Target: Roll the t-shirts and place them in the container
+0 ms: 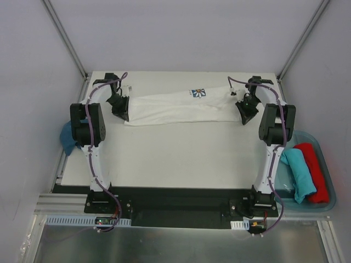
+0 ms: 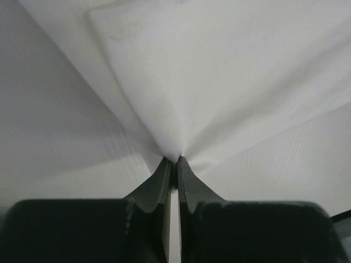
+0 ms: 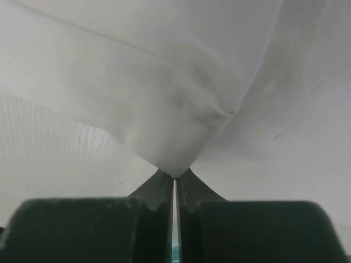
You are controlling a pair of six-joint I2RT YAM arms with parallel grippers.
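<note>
A white t-shirt (image 1: 181, 111), folded into a long flat band with a blue and yellow print (image 1: 198, 93), lies across the back of the table. At the band's left end, my left gripper (image 1: 126, 119) is shut on its front corner; in the left wrist view the white cloth (image 2: 164, 109) gathers into a point between the fingertips. My right gripper (image 1: 243, 123) is shut on the opposite front corner, where the cloth (image 3: 159, 126) narrows into the fingertips in the right wrist view.
To the right, a blue-grey bin (image 1: 329, 170) holds a teal cloth (image 1: 299, 172) and a red cloth (image 1: 314, 170). Blue cloth (image 1: 67, 138) sits at the table's left edge, partly behind the left arm. The table's front half (image 1: 175, 159) is bare.
</note>
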